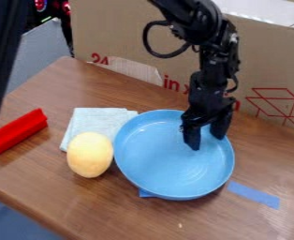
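Observation:
My black gripper (205,131) hangs low over the back right part of a light blue plate (162,171), its fingers open, with nothing visible between them. The plate is otherwise bare. A yellow oval object (90,155), like a potato or mango, lies just left of the plate. A red rectangular block (17,131) lies at the far left of the table. A pale folded cloth (97,121) lies behind the yellow object.
A cardboard box (137,28) stands along the back of the wooden table (75,211). Blue tape (255,196) shows right of the plate. The table's front left and right parts are clear.

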